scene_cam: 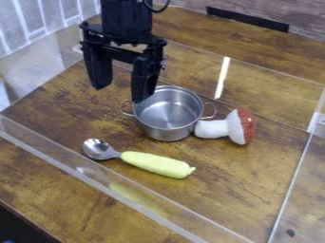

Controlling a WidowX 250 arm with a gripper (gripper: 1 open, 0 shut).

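Note:
My black gripper (122,81) hangs in the upper middle of the camera view, over the wooden table, just above and left of a steel pot (169,116); its two fingers are apart, with nothing visible between them. The pot has two side handles and looks empty. In front of it lies a silver spoon (99,149) with a pale yellow-green oblong handle (158,163), like a toy vegetable. Right of the pot, a white toy mushroom with a red cap (226,127) lies on its side.
Transparent walls border the wooden surface (64,104) at left, front and right. A white glare shows on the transparent wall behind the pot. The back right and front right of the table are clear.

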